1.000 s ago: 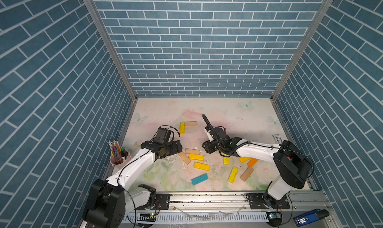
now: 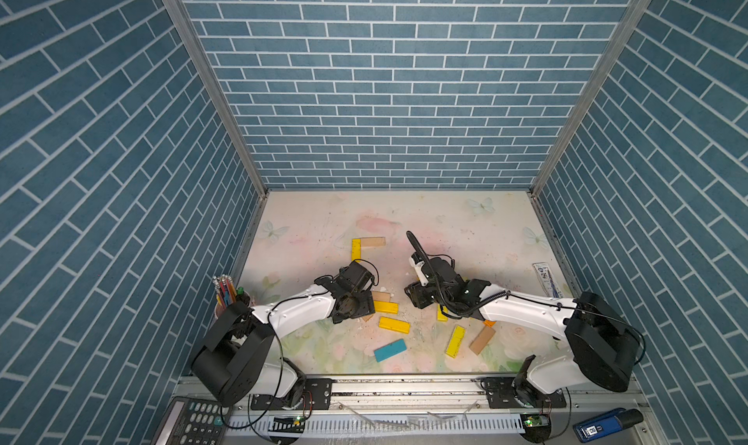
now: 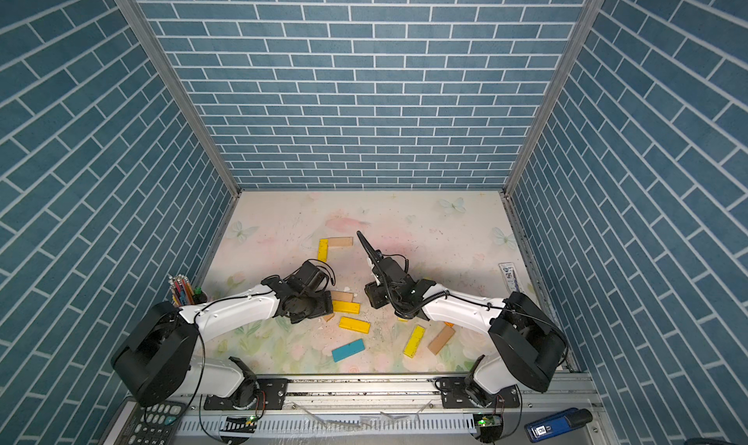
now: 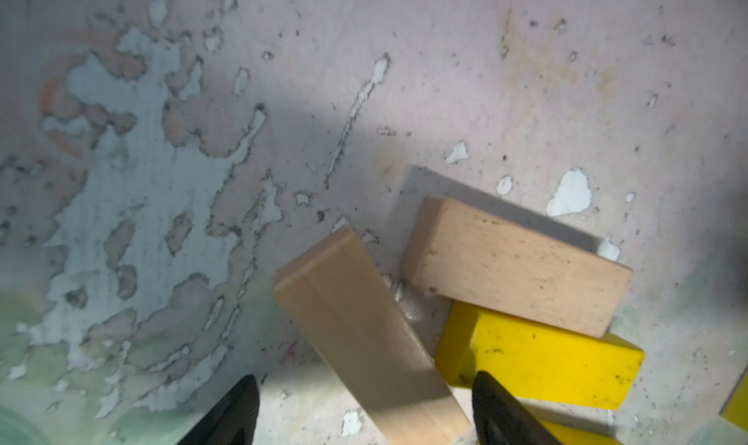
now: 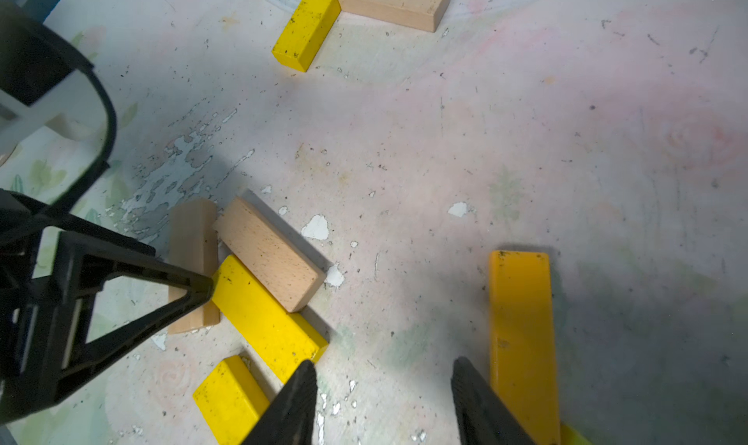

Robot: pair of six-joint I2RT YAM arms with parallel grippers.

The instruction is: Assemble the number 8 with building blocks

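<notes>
In the left wrist view, one wooden block (image 4: 374, 336) lies aslant between the parted fingers of my left gripper, with gaps on both sides. A second wooden block (image 4: 518, 265) sits just beyond the right finger, against a yellow block (image 4: 545, 357). My right gripper is open above bare table, nothing between its fingers; an orange-yellow block (image 5: 522, 343) lies to its right. Farther back, a yellow block (image 2: 356, 249) and a wooden block (image 2: 373, 242) meet at a corner.
Near the front lie a blue block (image 2: 389, 350), a yellow block (image 2: 394, 325), another yellow block (image 2: 455, 341) and a wooden block (image 2: 482, 339). The back of the table is clear. A pencil cup (image 3: 183, 290) stands at the left edge.
My left gripper has moved right and toward the front, over the slanted wooden block. The right gripper has shifted slightly right and toward the front.
</notes>
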